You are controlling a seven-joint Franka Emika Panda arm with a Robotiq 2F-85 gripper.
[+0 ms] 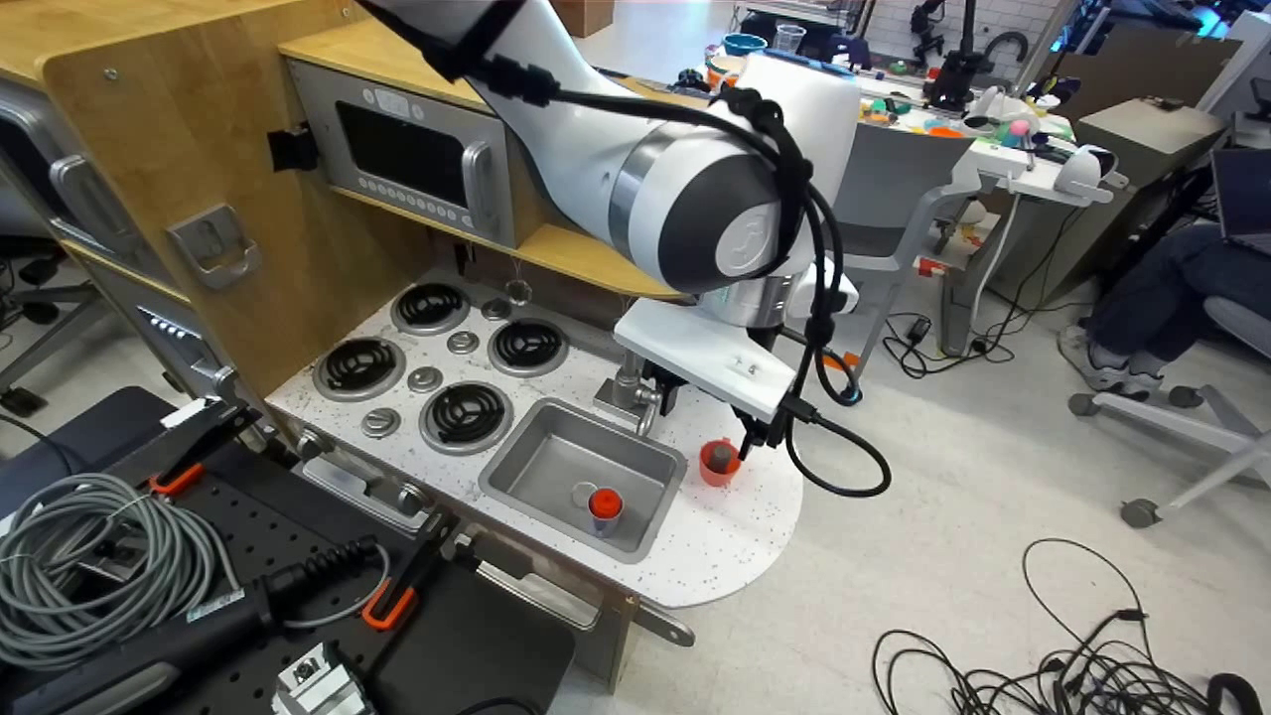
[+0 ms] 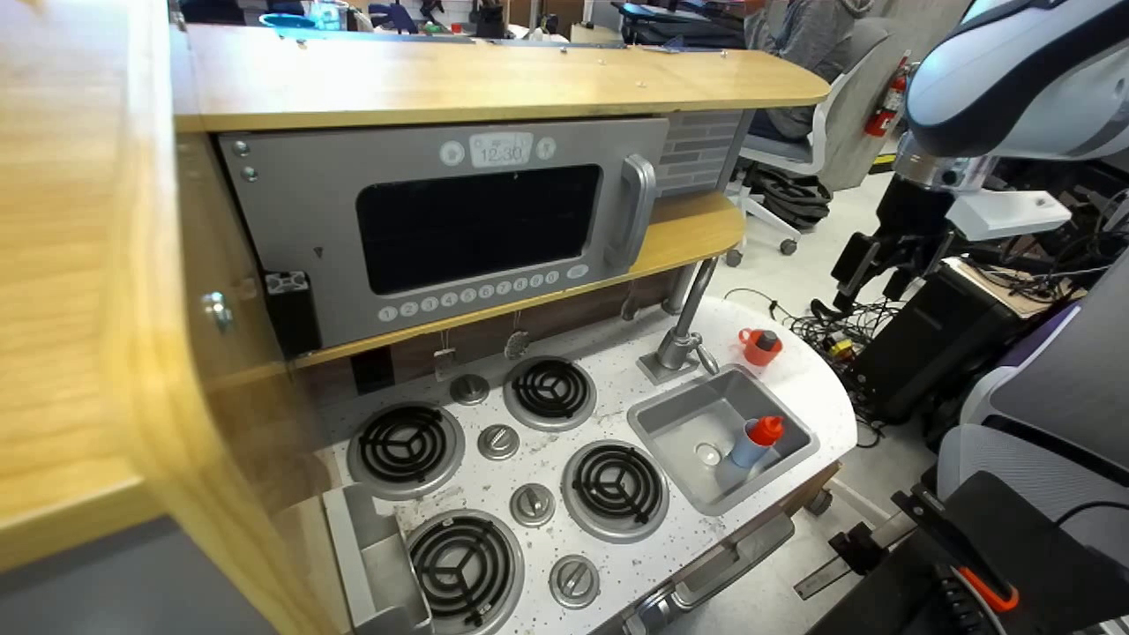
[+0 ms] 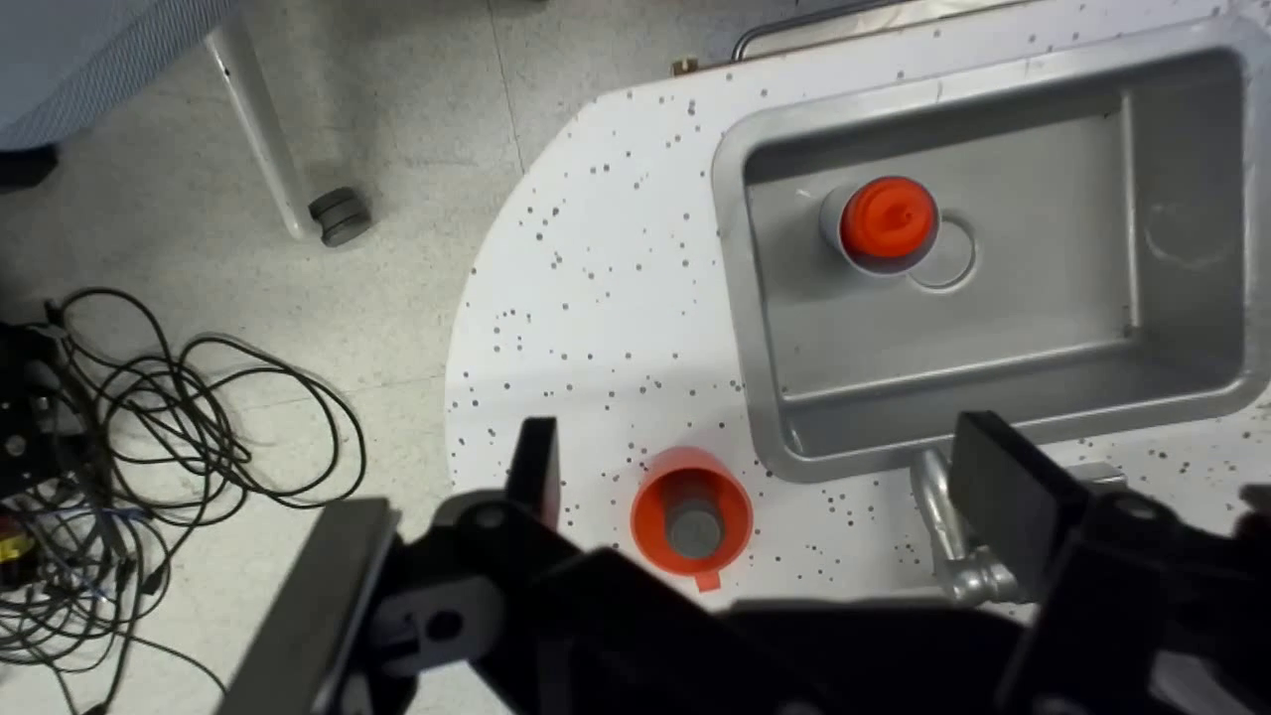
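Note:
On the white speckled counter an orange-red cup [image 3: 644, 510] stands with a dark grey cylindrical object [image 3: 693, 526] inside it. My gripper is open high above this cup, its two black fingers spread wide and nothing between them. In the second exterior view the gripper [image 2: 873, 287] hangs well clear of the counter. The grey sink [image 1: 524, 475] holds a pale cup [image 2: 743, 451] containing a red-topped object [image 2: 767, 429], near the drain.
A metal faucet [image 3: 977, 560] rises by the sink, close to the orange-red cup. Several stove burners [image 2: 611, 478] lie along the counter, below the microwave [image 2: 476, 227] and its shelf. The rounded counter end beside the sink is mostly clear.

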